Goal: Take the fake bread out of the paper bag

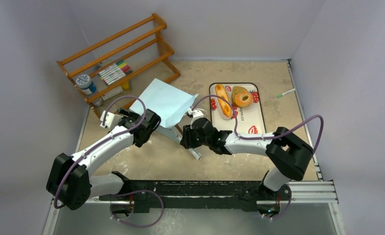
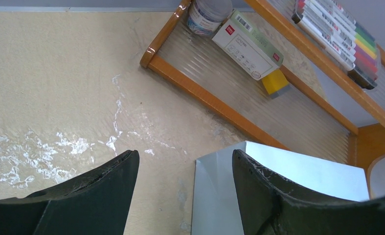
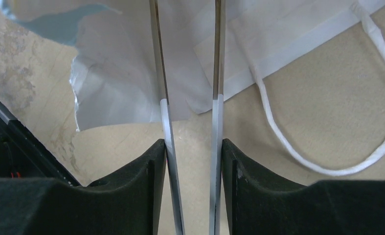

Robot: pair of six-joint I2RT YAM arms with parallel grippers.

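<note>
The pale blue-white paper bag (image 1: 163, 100) lies on its side, its mouth facing the right arm; no bread can be made out inside it. My right gripper has metal tongs (image 3: 166, 117) between its fingers, one finger against the outside of each arm. Far ends of the tongs run into the bag mouth and are hidden. With its fingers (image 2: 114, 191) wide apart, my left gripper stands open at the bag's closed end, a corner of the bag showing behind the right finger.
A strawberry-print tray (image 1: 249, 120) at the right holds a long bread (image 1: 223, 100), a bagel (image 1: 243, 99) and a brown piece beside it. Behind the bag stands a wooden rack (image 1: 114, 51). A white bag handle (image 3: 322, 169) loops out near the tongs.
</note>
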